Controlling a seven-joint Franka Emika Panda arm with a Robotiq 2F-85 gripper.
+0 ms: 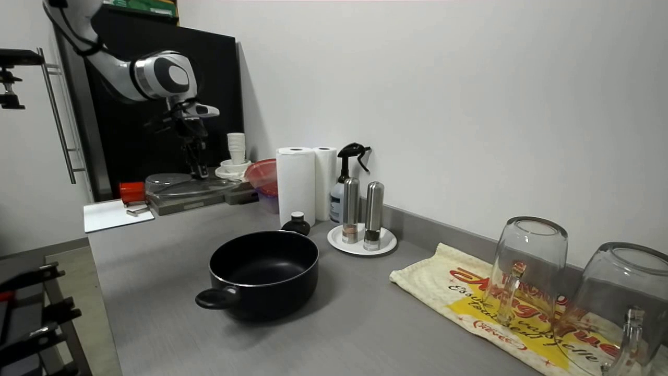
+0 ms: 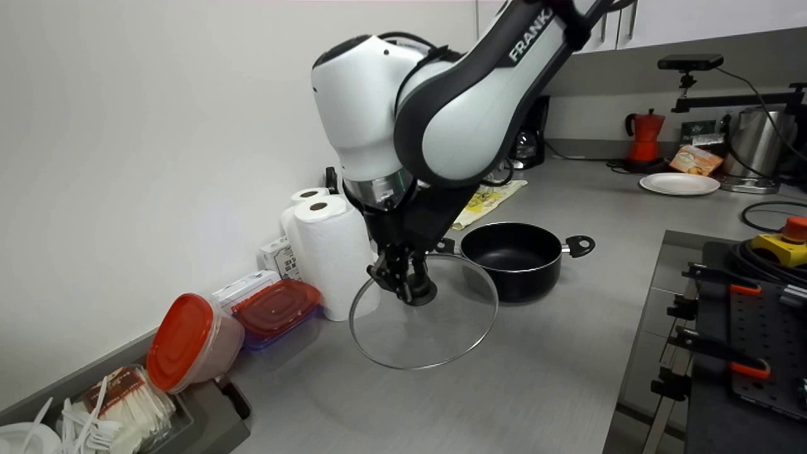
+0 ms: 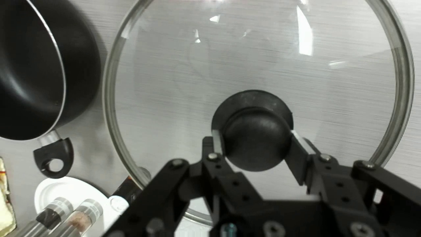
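Observation:
A clear glass lid (image 2: 393,340) with a metal rim hangs in the air above the counter, its black knob (image 3: 256,138) between the fingers of my gripper. The gripper is shut on that knob. In exterior view 1 the lid (image 1: 216,185) is small and up at the far left, just under the gripper (image 1: 199,175). The black two-handled pot (image 1: 263,269) stands uncovered on the counter. In the wrist view, the pot (image 3: 79,59) lies to the left of the lid, apart from it.
Paper towel rolls (image 1: 295,185), a spray bottle (image 1: 338,194) and a white plate (image 1: 391,244) with two grinders line the wall. Glass mugs (image 1: 529,269) rest on a cloth. Plastic containers (image 2: 204,344) sit by the wall; the counter's front part is clear.

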